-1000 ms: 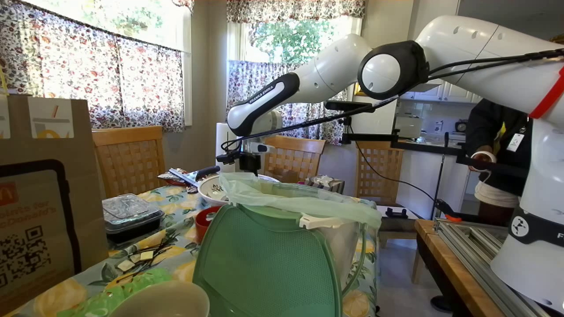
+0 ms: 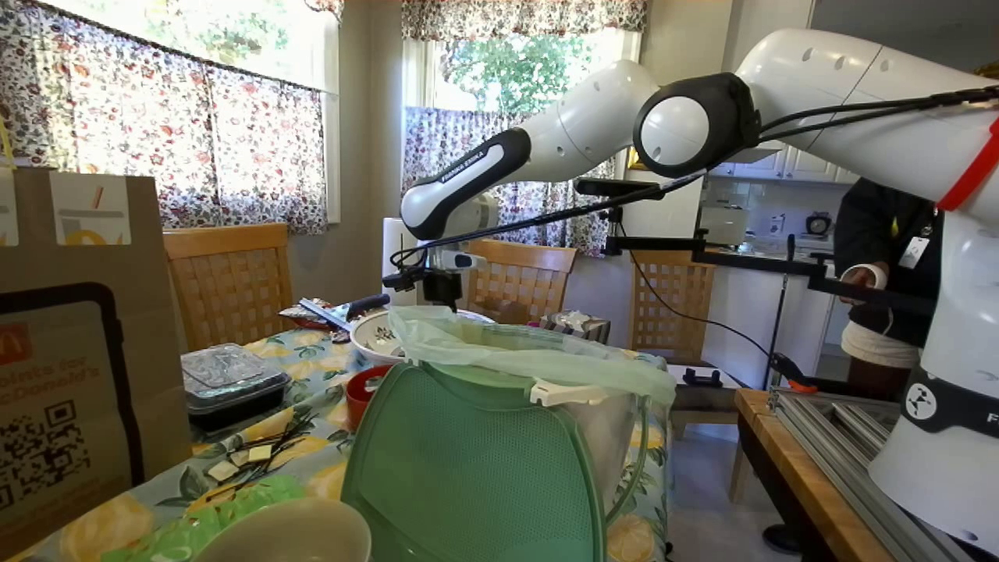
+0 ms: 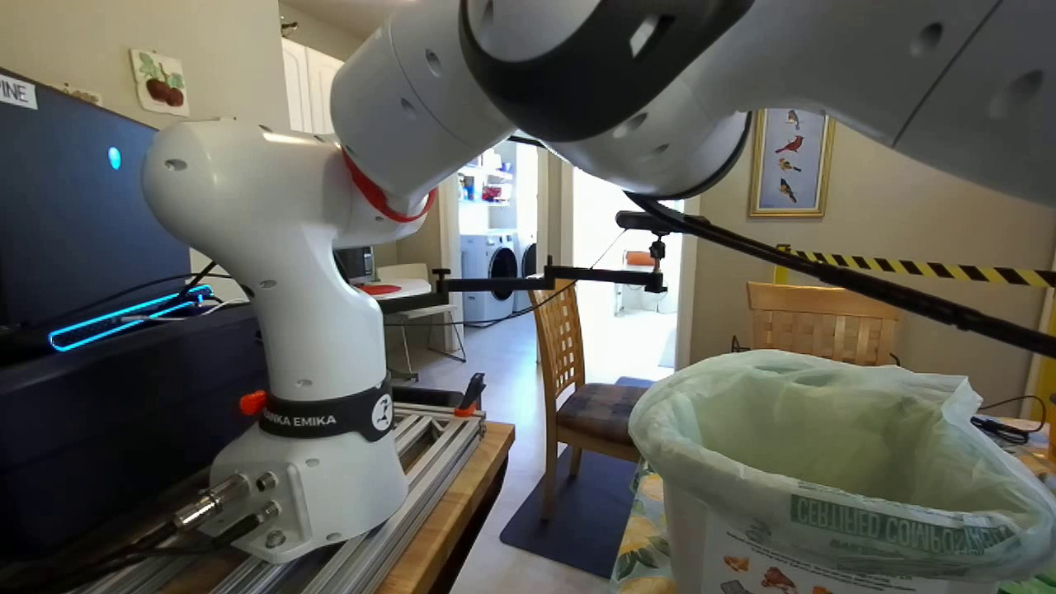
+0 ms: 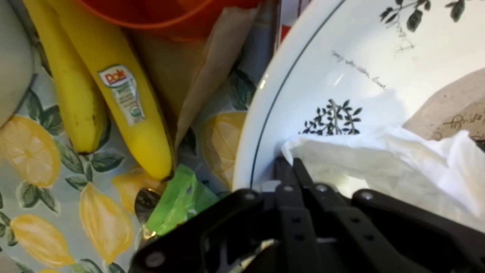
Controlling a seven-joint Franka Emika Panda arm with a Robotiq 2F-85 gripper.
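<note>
In the wrist view my gripper is shut, its black fingertips together just inside the rim of a white patterned bowl (image 4: 284,98). A crumpled white paper napkin (image 4: 409,159) lies in the bowl, and one edge reaches right up to the fingertips. Whether any of the paper is pinched between them I cannot tell. Exterior view 1 has the gripper (image 2: 442,298) pointing down over the bowl (image 2: 375,337), behind the lined bin; its tips are partly hidden there. A brown paper piece (image 4: 454,104) is also in the bowl.
Left of the bowl lie bananas (image 4: 129,104), a green wrapper (image 4: 182,200) and a red container (image 4: 168,13). The green-lidded bin (image 2: 478,459) with its pale liner (image 3: 841,426) stands close by. A McDonald's bag (image 2: 84,356) and a clear-lidded tray (image 2: 234,379) occupy the table's left.
The arm and gripper look almost unmoved over the bowl. The person in the background has shifted slightly to the right.
</note>
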